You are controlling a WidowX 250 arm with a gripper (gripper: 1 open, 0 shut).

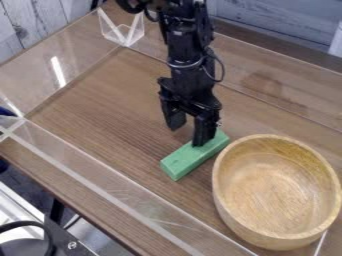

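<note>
A black robot arm reaches down from the top centre of the camera view, and its gripper (190, 122) hangs open just over a mint-green oblong block (185, 159). The block lies diagonally on the wooden table, its upper right end partly behind the gripper. Whether the fingers touch it I cannot tell.
A large pale wooden bowl (274, 195) sits to the right, close to the block. A clear plastic piece (120, 30) stands at the back left. The table (94, 110) is clear left of the block. Black cables lie at the bottom left, off the tabletop.
</note>
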